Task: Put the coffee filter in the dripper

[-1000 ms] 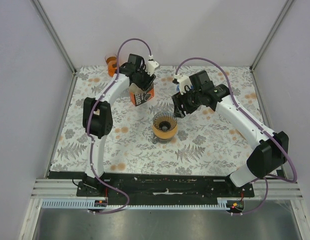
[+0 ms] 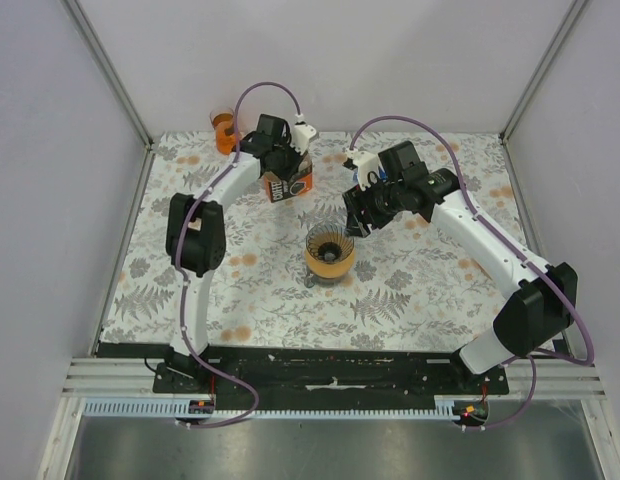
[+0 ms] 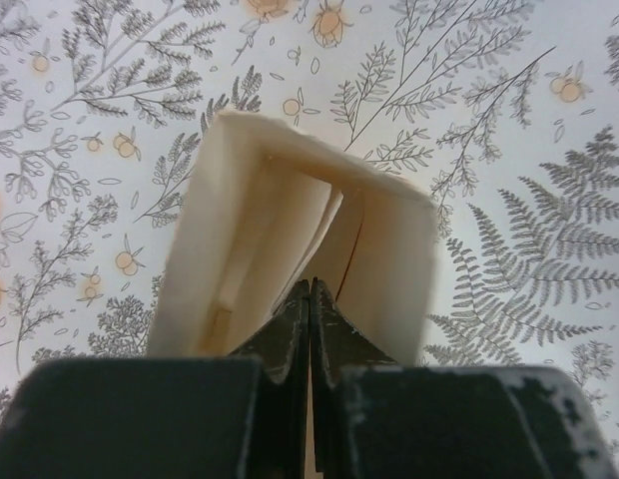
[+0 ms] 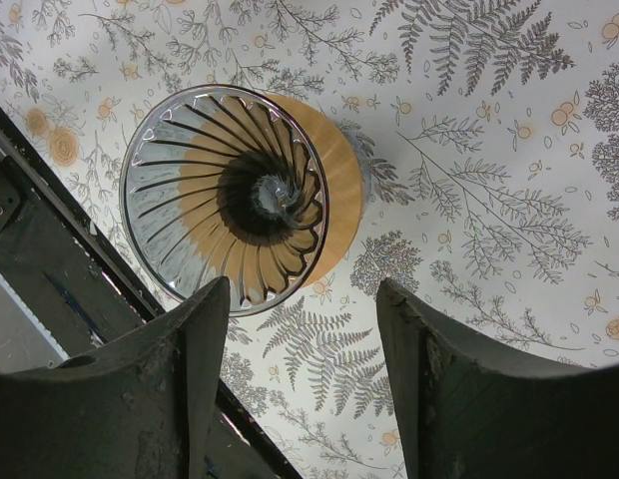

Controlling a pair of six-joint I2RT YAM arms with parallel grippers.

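Observation:
The dripper, clear ribbed plastic on a tan base, sits mid-table; in the right wrist view it fills the upper left. My right gripper is open just beside it, with nothing between its fingers. At the back left, the orange-and-black filter box lies under my left arm. In the left wrist view its open cardboard surrounds pale filter paper. My left gripper is shut with its tips inside the box at the paper; whether any paper is between them is not visible.
An orange vessel stands at the back left behind the left arm. A blue item is partly hidden behind the right arm. The table's front centre and right side are mostly clear.
My left gripper and the filter box have shifted slightly over the last second, the box's printed front a little higher in the top view. The right arm and dripper are unchanged.

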